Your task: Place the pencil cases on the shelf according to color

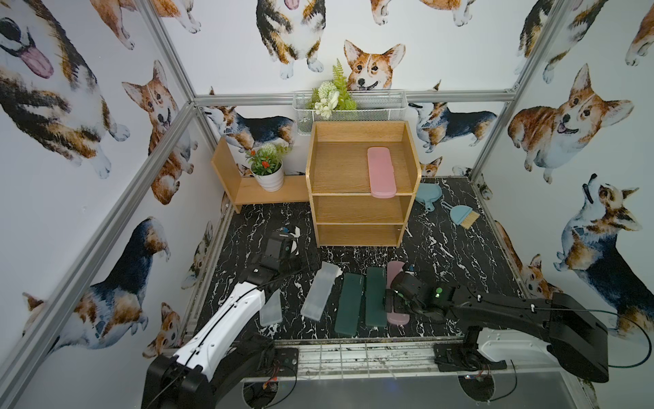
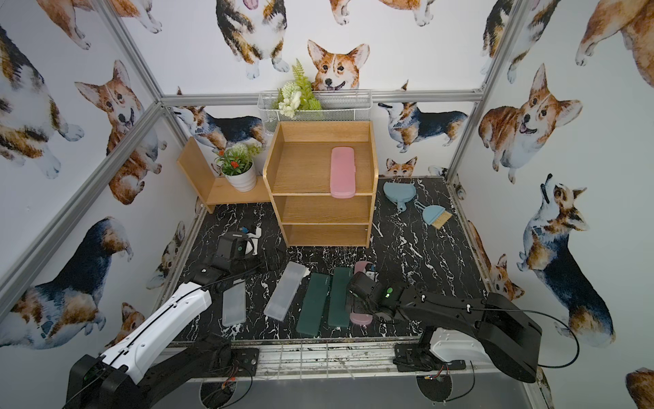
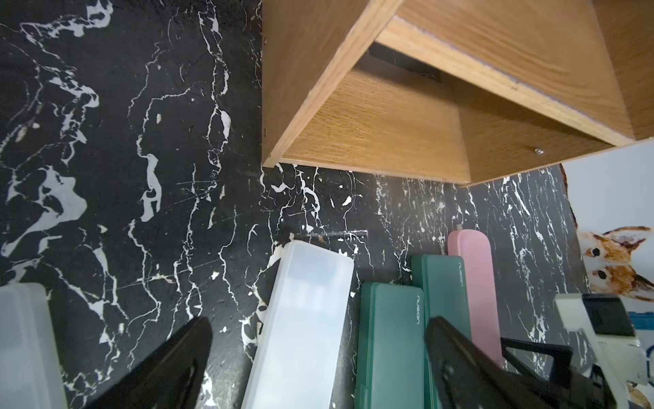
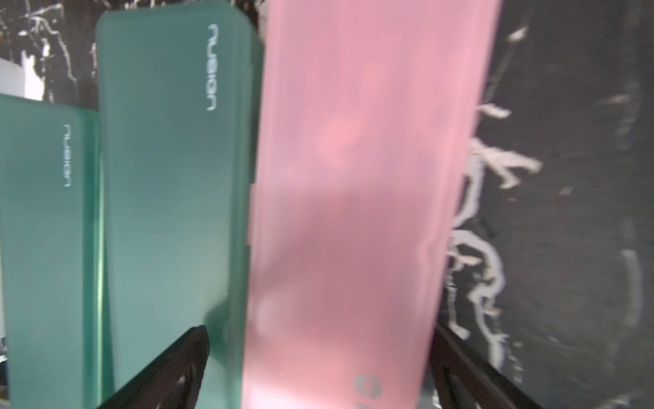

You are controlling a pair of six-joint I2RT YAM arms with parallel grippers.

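Observation:
One pink pencil case (image 1: 381, 171) lies on the top tier of the wooden shelf (image 1: 356, 241). On the table a second pink case (image 4: 354, 177) lies with my right gripper low over it, fingers open on either side of its width; whether they touch it I cannot tell. Left of it are two dark green cases (image 1: 375, 297) (image 1: 349, 304), side by side. Farther left lie two translucent white cases (image 1: 320, 291) (image 1: 271, 310). My left gripper hangs open in front of the shelf's left side, above the table, with nothing held.
The shelf's middle and bottom tiers look empty. A potted plant (image 1: 270, 178) stands on a small side stand at left. A blue dustpan (image 1: 427, 194) and brush (image 1: 462, 215) lie right of the shelf. Bare table lies right of the pink case.

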